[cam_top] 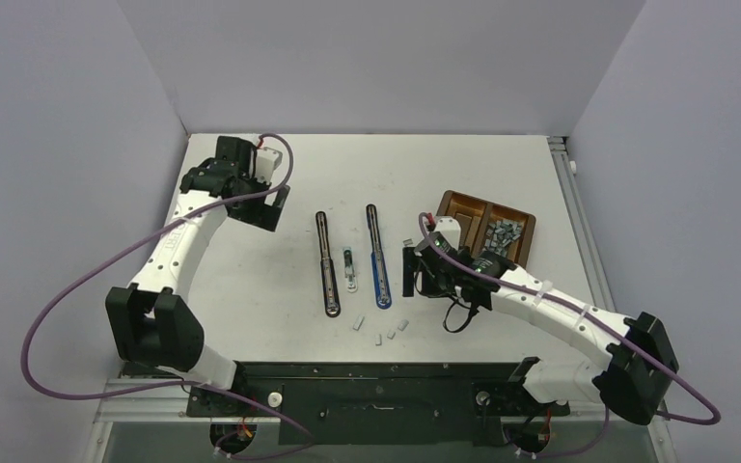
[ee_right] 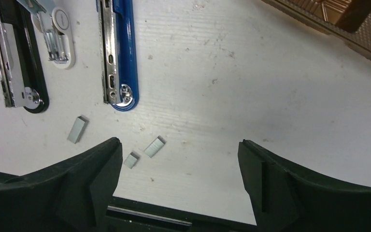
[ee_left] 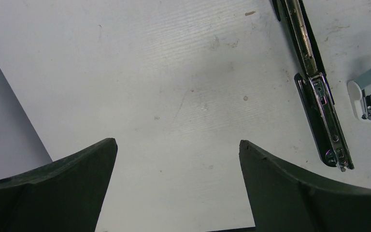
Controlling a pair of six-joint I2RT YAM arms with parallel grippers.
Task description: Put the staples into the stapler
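Three staplers lie on the white table: a black one point(cam_top: 328, 265), a small light one point(cam_top: 349, 270) and a blue one point(cam_top: 379, 256), all lengthwise front to back. Loose staple strips point(ee_right: 154, 147) lie near the front edge. My left gripper point(cam_top: 260, 198) is open above the back left of the table; in its wrist view only bare table lies between the fingers. My right gripper point(cam_top: 421, 268) stands open right of the blue stapler; in its wrist view the strips sit below, with nothing held between the fingers.
A brown divided tray point(cam_top: 525, 223) with grey pieces stands at the right, partly hidden by the right arm. The left and back of the tabletop point(cam_top: 347, 164) are clear. Purple cables hang over both arms.
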